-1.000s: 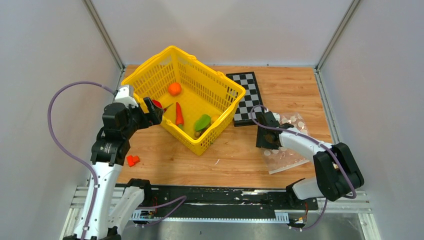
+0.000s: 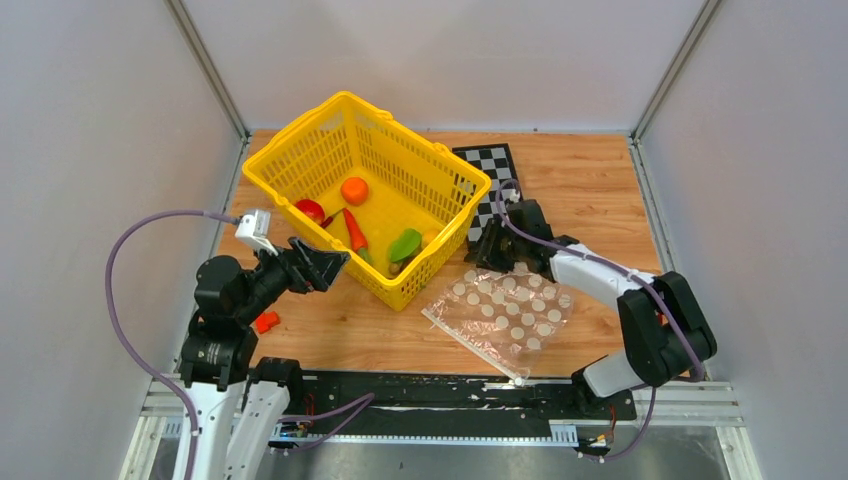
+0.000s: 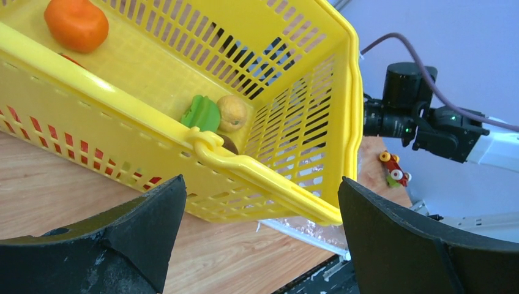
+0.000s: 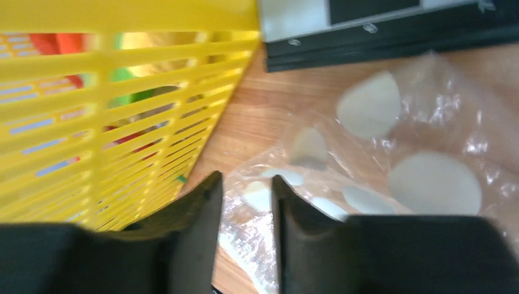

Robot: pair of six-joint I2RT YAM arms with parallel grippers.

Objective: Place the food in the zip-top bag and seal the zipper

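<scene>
The yellow basket (image 2: 405, 170) holds an orange (image 2: 354, 190), a red pepper (image 2: 352, 230), a green item (image 2: 404, 245) and other food. The clear zip top bag (image 2: 510, 320) lies flat on the right of the table, its zipper strip toward the front left. My left gripper (image 2: 328, 266) is open at the basket's front-left rim, holding nothing. My right gripper is at the bag's back-left corner, beside the basket, fingers part open; whether plastic is between them is unclear.
A checkerboard (image 2: 485, 160) lies behind the bag, right of the basket. Small red blocks (image 2: 266, 322) lie at front left. Bare wood (image 2: 570, 170) shows at back right.
The bag has slid leftward and forward and turned, with my right gripper moving left alongside it. My left gripper has moved right and down in the top view.
</scene>
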